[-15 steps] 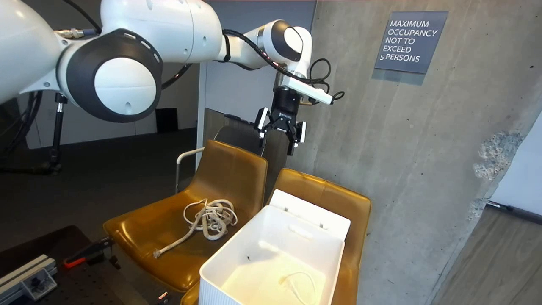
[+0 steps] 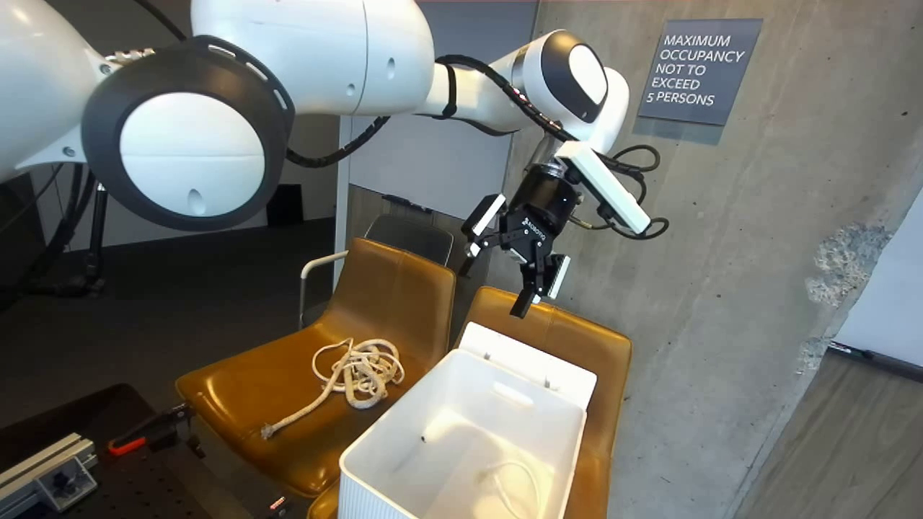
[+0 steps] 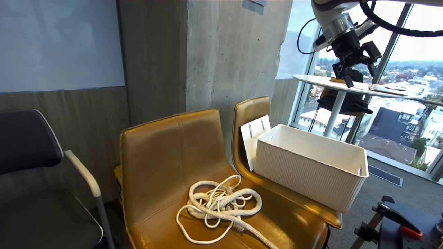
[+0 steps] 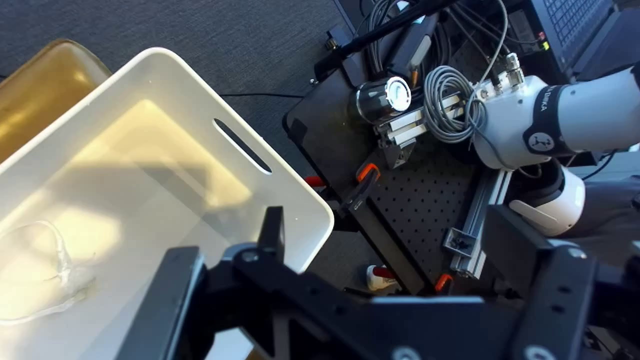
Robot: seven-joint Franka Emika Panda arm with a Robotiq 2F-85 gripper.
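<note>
My gripper (image 2: 507,281) is open and empty, held in the air above the white bin (image 2: 372,467). In the second exterior view the gripper (image 3: 360,81) hangs high over the bin (image 3: 307,172), its fingers spread. A tangled white rope (image 3: 226,203) lies on the seat of the left tan chair, one end trailing towards the front edge. Inside the bin, the wrist view shows a thin, pale looped strand (image 4: 62,255) on the floor; what it is, I cannot tell. Otherwise the bin looks nearly empty, apart from a small dark speck (image 2: 423,438).
The bin rests on the right tan chair (image 3: 251,108), with a white panel (image 3: 251,137) leaning against the backrest. Behind stands a concrete wall (image 2: 692,303). A dark workbench (image 4: 408,210) with clamps and cables adjoins the bin's near side. A black chair (image 3: 29,141) is at left.
My arm has swung right and the gripper has tilted, now over the bin's back end. The rope, bin and chairs have not moved.
</note>
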